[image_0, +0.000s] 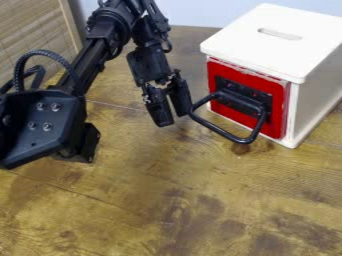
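Observation:
A white box (301, 60) with a slot on top stands at the right. Its front is a red panel (277, 103) carrying a black plate and a black loop handle (231, 134) that sticks out toward the left. My black gripper (170, 101) hangs just left of the handle, pointing down, its two fingers apart. I see nothing held between them. Whether a fingertip touches the handle is hard to tell.
The wooden table (174, 210) is bare in front of the box and gripper. A woven panel (34, 30) stands at the back left, and a pale wall runs along the back.

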